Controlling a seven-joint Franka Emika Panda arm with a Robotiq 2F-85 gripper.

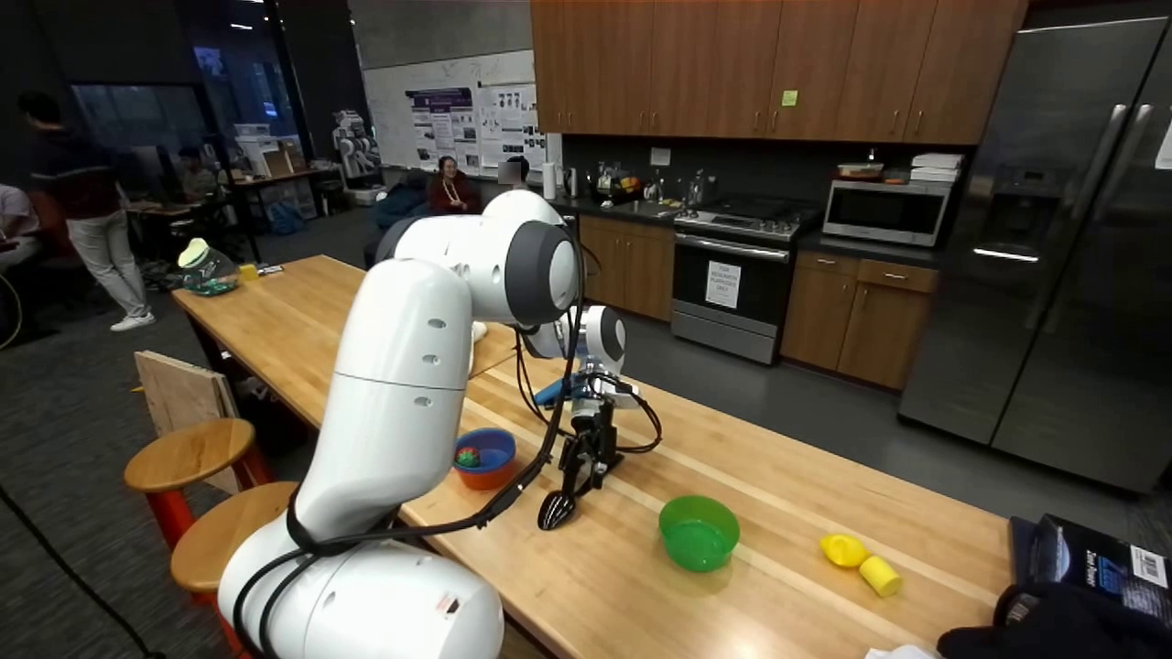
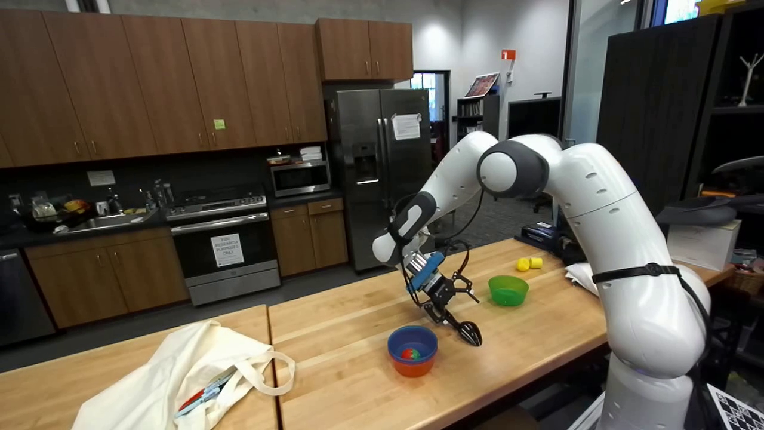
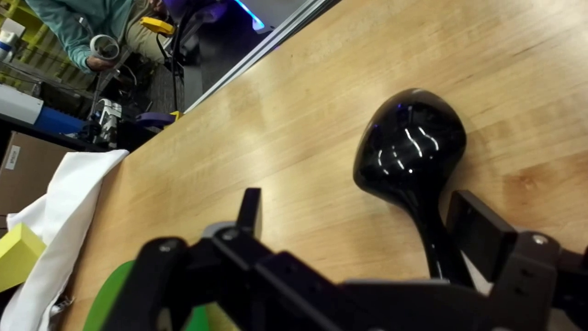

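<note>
A glossy black spoon-like utensil lies on the wooden table, its rounded head showing fully in the wrist view. Its handle runs down past one black finger, close beside it, and the far end is hidden by the gripper. My gripper is open, the other finger standing well apart on the left. In exterior view 2 the open gripper is low over the table, with the utensil's head sticking out beneath one finger. Whether that finger touches the handle, I cannot tell.
A green bowl stands to one side; beyond it lie a yellow lemon-like object and a yellow cylinder. On the other side, a blue-and-orange bowl holds a small red-and-green item. A cloth bag covers part of the adjoining table.
</note>
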